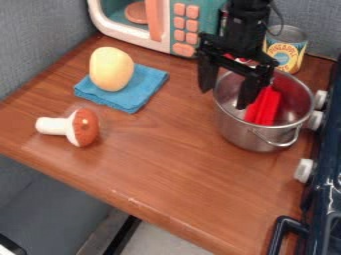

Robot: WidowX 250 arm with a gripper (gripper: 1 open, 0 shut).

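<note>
My black gripper [229, 75] is at the top of a steel pot [277, 137], over its left part, with its fingers reaching toward the pot's inside; whether anything is between them is unclear. A red object [268, 106] is in the pot, partly behind the gripper. A yellow egg-shaped object [111, 69] sits on a blue cloth [131, 95] at the back left. A red-and-white mushroom [70, 127] lies on the wooden table at the left.
A toy microwave [152, 26] stands at the back, beside a can [288, 48]. A dark stove [317, 204] with white knobs lines the right side. The front of the table [173, 189] is clear.
</note>
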